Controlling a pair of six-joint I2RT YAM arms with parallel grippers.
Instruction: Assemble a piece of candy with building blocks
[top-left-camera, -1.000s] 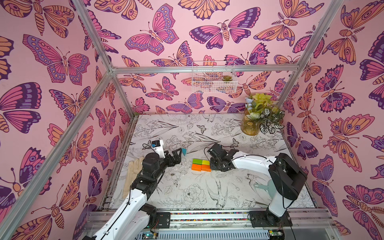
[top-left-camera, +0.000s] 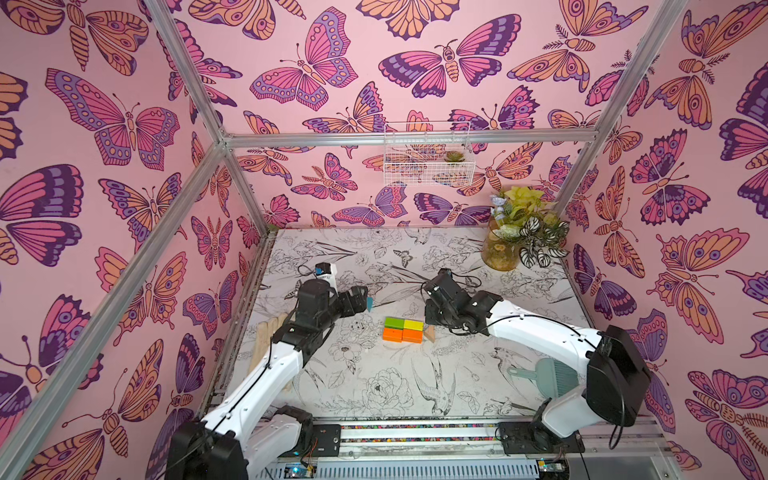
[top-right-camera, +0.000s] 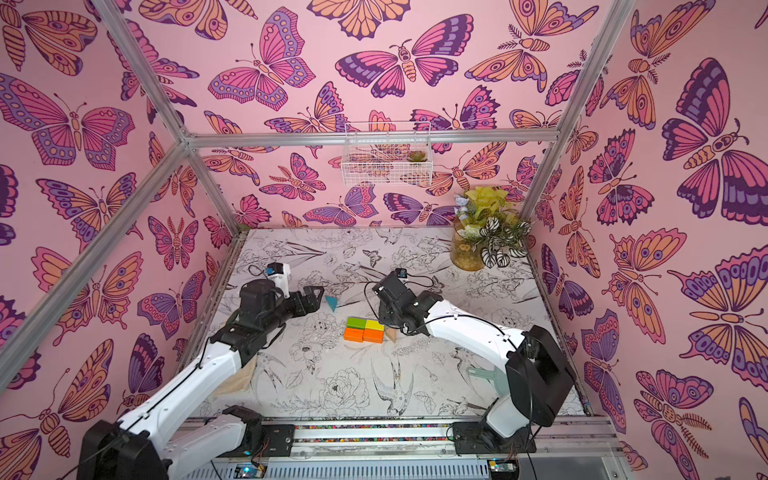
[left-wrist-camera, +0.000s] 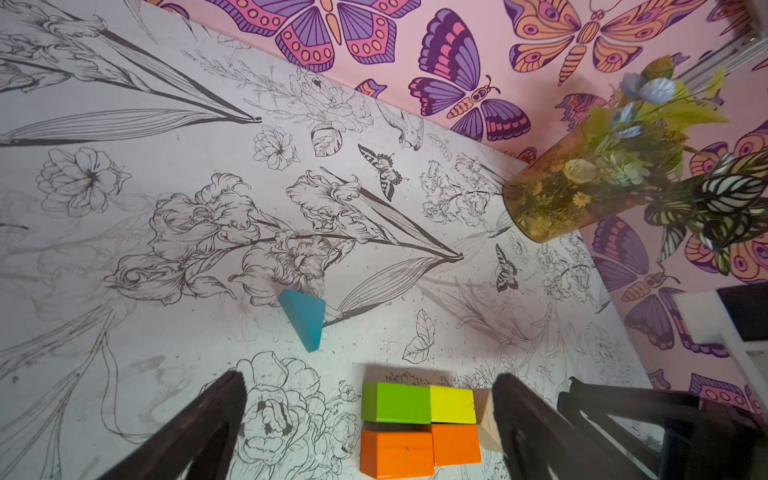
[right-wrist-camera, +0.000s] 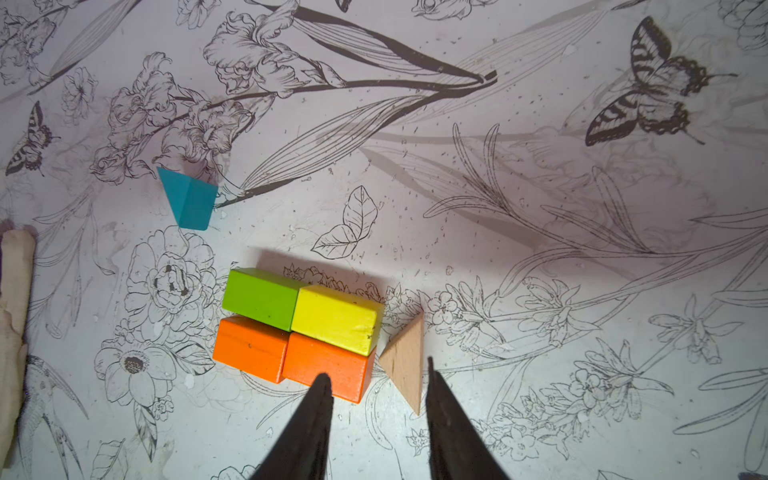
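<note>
Green (right-wrist-camera: 262, 298), yellow (right-wrist-camera: 337, 318) and two orange blocks (right-wrist-camera: 251, 347) stand together as a two-by-two group on the table. A wooden triangle (right-wrist-camera: 405, 362) lies at the group's right side, one corner close to the yellow and orange blocks. Off to the upper left, apart from the group, sits a teal triangle (left-wrist-camera: 305, 319). My right gripper hangs above the table near the wooden triangle, its fingers parted with nothing held. My left gripper is wide open and empty, raised left of the group and close to the teal triangle in the top views.
A vase of flowers (top-left-camera: 501, 251) stands at the back right. A pale green dustpan-like object (top-left-camera: 552, 376) lies at the front right, and beige gloves (top-left-camera: 262, 344) at the left edge. The table's back and front middle are clear.
My right gripper has lifted and drawn back from the blocks, uncovering the wooden triangle at their side. My left arm has shifted slightly towards the back and right.
</note>
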